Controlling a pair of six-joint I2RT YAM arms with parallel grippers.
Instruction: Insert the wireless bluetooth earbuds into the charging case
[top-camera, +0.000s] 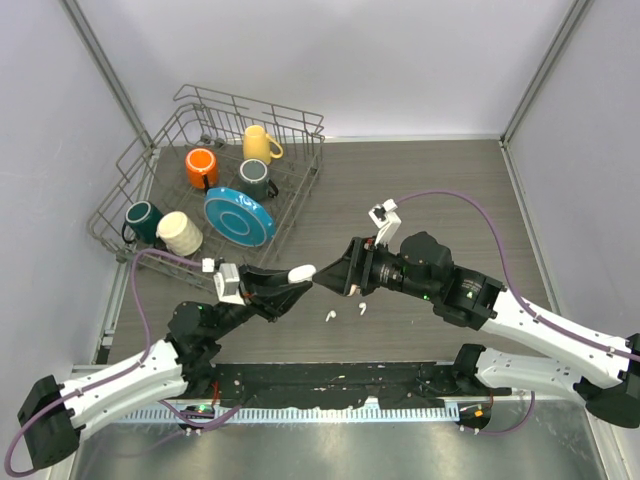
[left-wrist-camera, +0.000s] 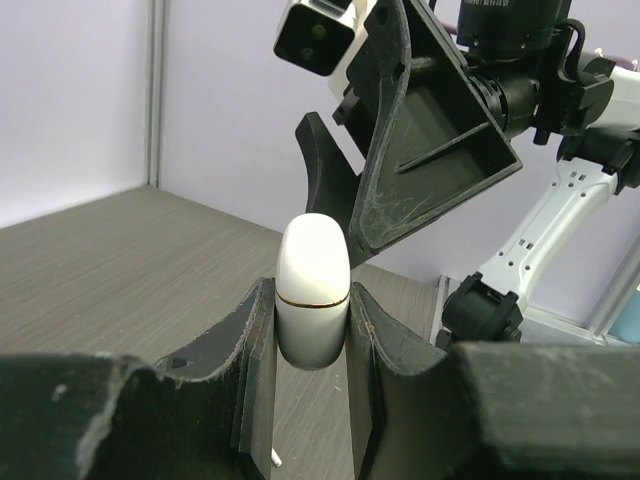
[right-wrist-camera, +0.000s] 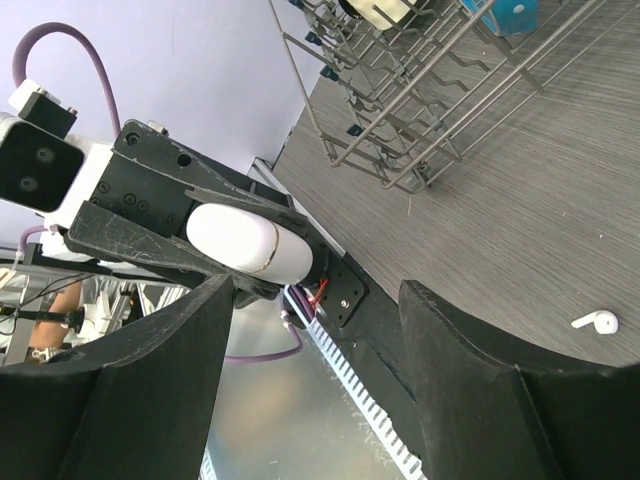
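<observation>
My left gripper is shut on the white charging case (left-wrist-camera: 313, 275), a smooth oval whose lid seam shows as a thin gold line; the lid looks closed. In the top view the case (top-camera: 301, 273) is held up over the table. Close to its right side is my right gripper (top-camera: 328, 278), open, with nothing between its fingers. Past those fingers, the right wrist view shows the case (right-wrist-camera: 250, 243) in the left fingers. Two white earbuds, one on the left (top-camera: 331, 315) and one on the right (top-camera: 362, 307), lie on the table below the grippers.
A wire dish rack (top-camera: 310, 160) with mugs and a blue plate (top-camera: 239, 217) stands at the back left. A small pale object (top-camera: 352, 290) lies partly hidden under my right gripper. The table's right side (top-camera: 450, 200) is bare.
</observation>
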